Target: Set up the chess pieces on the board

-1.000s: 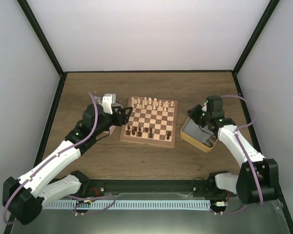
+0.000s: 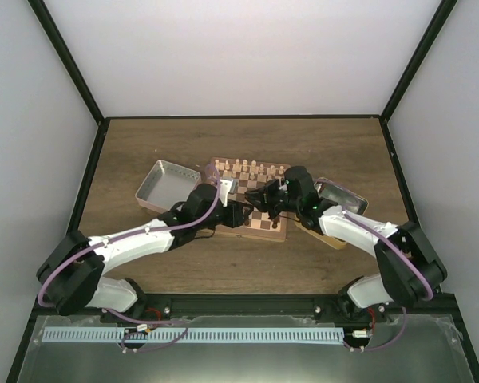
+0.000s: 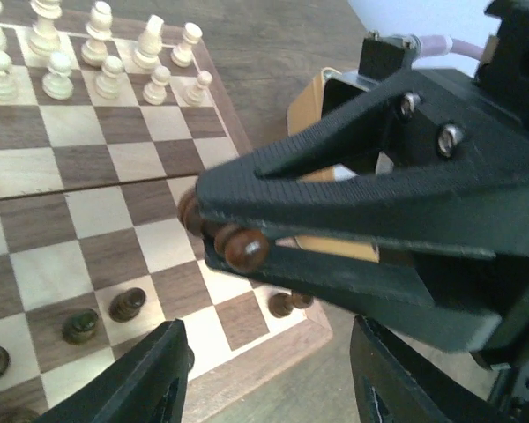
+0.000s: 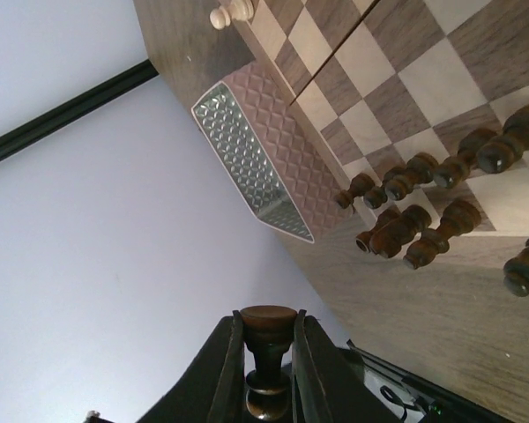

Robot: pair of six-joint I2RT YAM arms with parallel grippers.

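The chessboard (image 2: pixel 254 230) lies mid-table, white pieces (image 3: pixel 109 77) along the far side and several dark pieces (image 4: pixel 450 169) on the near squares. My right gripper is shut on a dark wooden chess piece (image 4: pixel 268 330), held above the board. In the left wrist view that piece (image 3: pixel 245 248) shows between the right gripper's fingers. My left gripper is part open beside it, just left of the board's middle in the top view, its fingertips below the held piece in the left wrist view with nothing visible between them.
A metal tray (image 2: pixel 155 185) stands left of the board. A box (image 2: pixel 337 239) with a tray (image 2: pixel 351 199) stands to the right, partly under the right arm. The back of the table is clear.
Both arms have moved inward over the board, the right from above the box with the piece, the left from over the left tray. The grippers now nearly meet.
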